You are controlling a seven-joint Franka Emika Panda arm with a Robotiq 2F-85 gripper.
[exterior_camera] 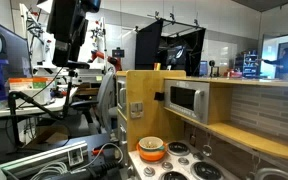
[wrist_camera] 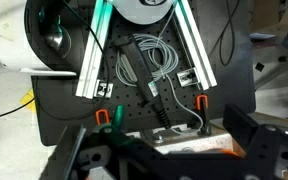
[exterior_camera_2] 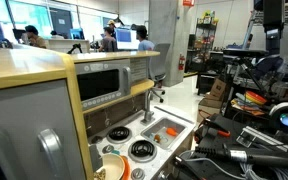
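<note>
My gripper is at the bottom of the wrist view, its dark fingers spread wide apart with nothing between them. It hangs over the robot's own base, where a coiled grey cable point(wrist_camera: 156, 62) lies on a black plate between metal rails. The upper arm point(exterior_camera: 64, 32) fills the top left of exterior view 1, high and well away from the stove. On the stove stands an orange pot point(exterior_camera: 151, 154) with a pale rim; exterior view 2 shows the same pot point(exterior_camera_2: 110, 168) from above, with something inside that is too small to identify.
A microwave point(exterior_camera: 187, 98) sits in the wooden shelf above the counter. Bare burners point(exterior_camera: 206, 171) lie beside the pot. In exterior view 2 a sink point(exterior_camera_2: 170, 139) holds a small orange item. Cables and frame rails surround the base.
</note>
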